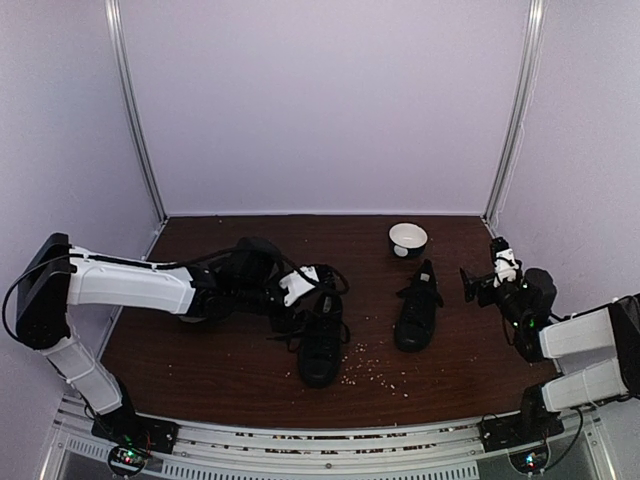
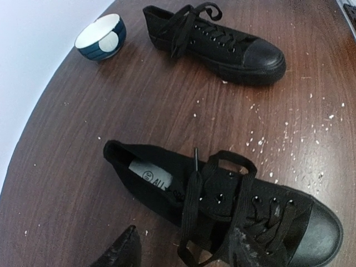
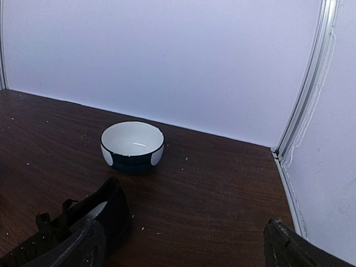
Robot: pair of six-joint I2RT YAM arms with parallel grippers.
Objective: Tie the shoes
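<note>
Two black canvas sneakers with loose-looking laces lie on the dark wooden table: the left shoe (image 1: 320, 355) and the right shoe (image 1: 415, 320). In the left wrist view my left gripper is open over the left shoe (image 2: 311, 233), close to its upright lace loops (image 2: 242, 164). The right shoe (image 2: 245, 61) lies behind, its laces bunched at the collar. My right gripper (image 1: 470, 280) stands open to the right of the right shoe, whose heel shows in the right wrist view (image 3: 111, 206); nothing is between its fingers.
A white and dark-blue bowl (image 1: 408, 240) stands behind the right shoe. Small light crumbs (image 1: 370, 385) are scattered between the shoes. The back left and front right of the table are clear, with walls around.
</note>
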